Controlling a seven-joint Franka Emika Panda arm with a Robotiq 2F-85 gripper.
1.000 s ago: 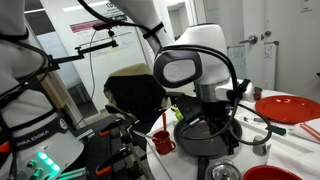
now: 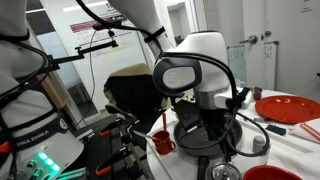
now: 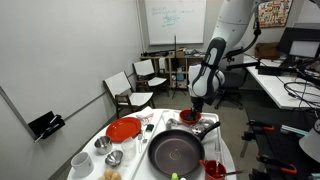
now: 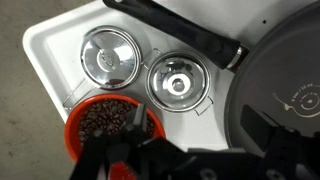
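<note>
My gripper is open, its fingers (image 4: 264, 130) spread, and I see nothing between them. In the wrist view, a red bowl of dark brown beans (image 4: 108, 118) lies below, partly covered by the left finger. Two round clear-and-metal lids (image 4: 178, 82) rest on the white tray beside it. The black pan (image 4: 292, 75) sits at the right with its handle (image 4: 190, 32) reaching to the upper left. In exterior view 2 the gripper (image 3: 193, 108) hangs over the red bowl (image 3: 190, 117).
A red plate (image 2: 287, 107) lies beyond the pan (image 2: 187, 134). Near the arm's base stands a red cup (image 2: 163, 142) with a red utensil in it. A white mug (image 3: 81, 162) and metal cups (image 3: 114, 157) occupy the far end of the table.
The arm's hand has shifted a little downward in exterior view 1. The objects on the table look unmoved.
</note>
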